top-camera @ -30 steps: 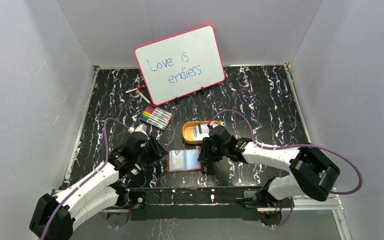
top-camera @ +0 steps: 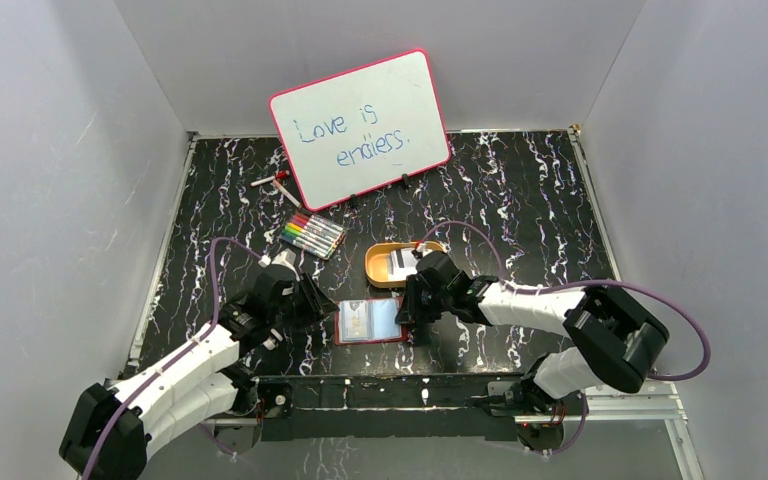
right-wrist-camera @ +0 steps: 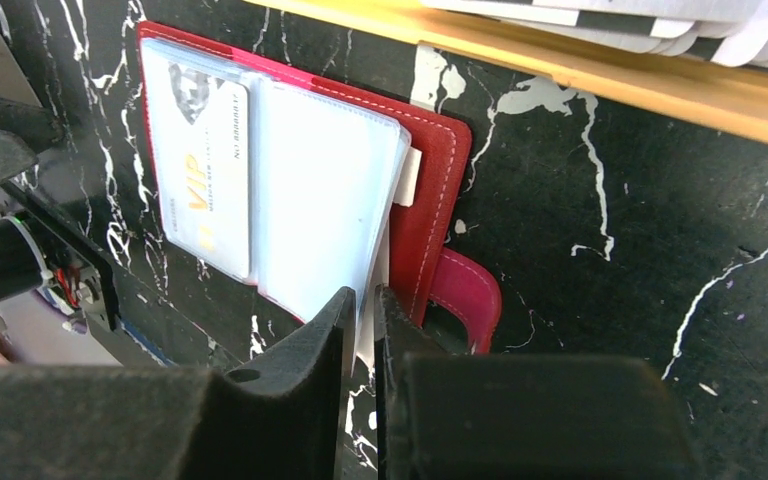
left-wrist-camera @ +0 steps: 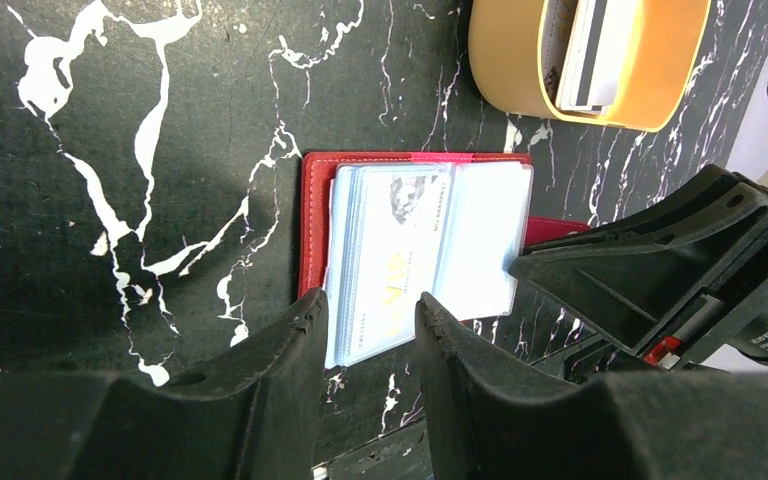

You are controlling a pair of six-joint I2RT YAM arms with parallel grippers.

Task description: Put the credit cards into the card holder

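An open red card holder point(top-camera: 370, 320) lies at the front middle, a gold VIP card point(right-wrist-camera: 205, 180) in its left sleeves and clear pages point(right-wrist-camera: 315, 190) on the right. My left gripper is open just left of the holder, nothing between its fingers. My right gripper is at the holder's right page edge, fingertips close together around the edge; whether it grips the page is unclear. Behind the holder an orange tray point(left-wrist-camera: 505, 60) holds a stack of white cards point(left-wrist-camera: 590, 55).
A whiteboard point(top-camera: 360, 130) lies at the back, with markers point(top-camera: 310, 235) at its lower left. The table is clear at the right rear and far left.
The right arm has shifted slightly at the holder's right edge. The left arm looks almost unchanged.
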